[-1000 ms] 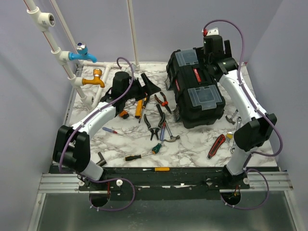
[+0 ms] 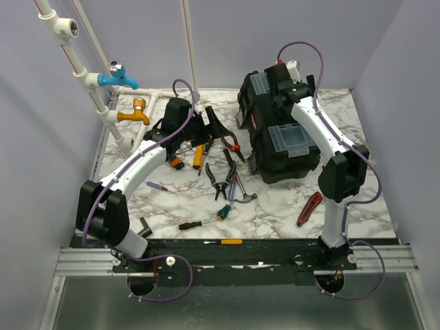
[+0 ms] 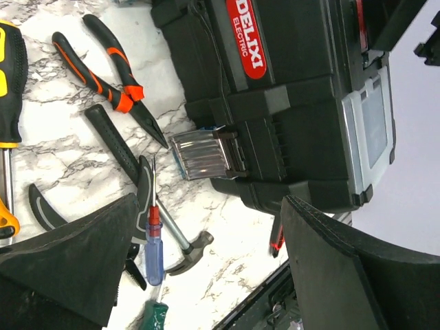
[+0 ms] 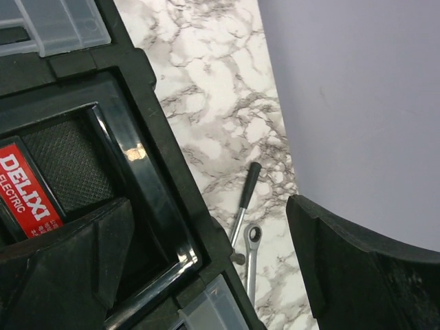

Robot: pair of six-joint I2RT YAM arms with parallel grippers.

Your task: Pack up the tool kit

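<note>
The black toolbox (image 2: 278, 127) stands closed at the back right, with clear lid compartments (image 2: 289, 139) and a red DELIXI label (image 4: 29, 189). Over its lid my right gripper (image 2: 294, 88) stands open, one finger above the recessed lid panel and nothing between them. My left gripper (image 2: 212, 126) hangs over the tools left of the box, its fingers apart and empty. Below it lie orange-handled pliers (image 3: 110, 72), a claw hammer (image 3: 191, 254), a blue-handled screwdriver (image 3: 154, 251) and black pruning shears (image 2: 221, 180). A clear latch (image 3: 201, 155) sticks out from the box's side.
A red utility knife (image 2: 309, 209) lies at the right front. Dark and yellow screwdrivers (image 2: 231, 241) lie near the front edge. White pipes with blue and orange taps (image 2: 132, 116) rise at the left. Bare marble shows at the front left.
My right gripper has moved left over the toolbox lid. The left gripper went right toward the box. The tools and box stay put.
</note>
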